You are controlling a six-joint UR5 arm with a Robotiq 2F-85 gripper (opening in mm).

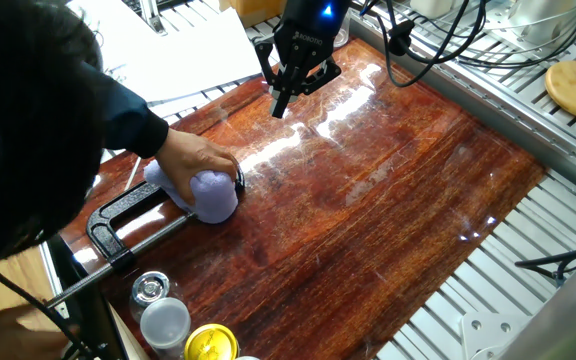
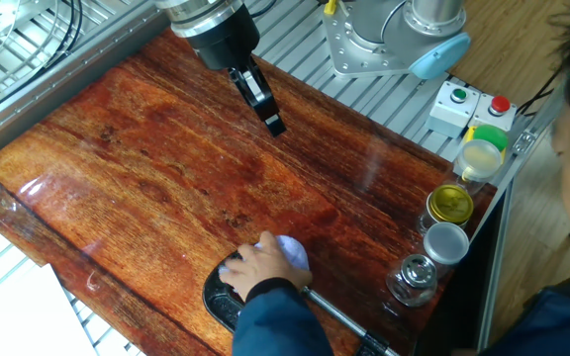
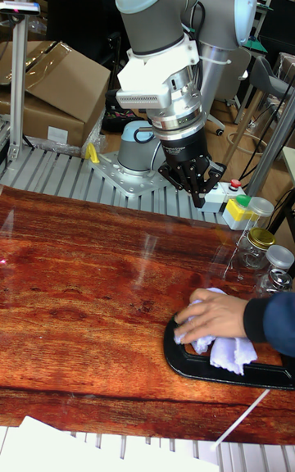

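Note:
My gripper (image 1: 280,105) hangs above the far part of the wooden board, its fingers together and nothing showing between them. In exterior view 3 the gripper (image 3: 197,201) points down over the board's back edge, well apart from the cloth. A bunched lavender cloth (image 1: 214,198) lies on the board under a person's hand (image 1: 190,160). Beneath and beside it is a black C-shaped clamp (image 1: 101,230) with a long metal screw (image 1: 158,237). The hand hides part of the cloth and of the clamp (image 2: 214,300).
Several lidded jars stand at the board's edge near the person, among them one with a gold lid (image 2: 451,204) and one with a white lid (image 2: 446,242). White paper (image 1: 183,60) lies beside the board. The board's middle (image 1: 368,220) is clear.

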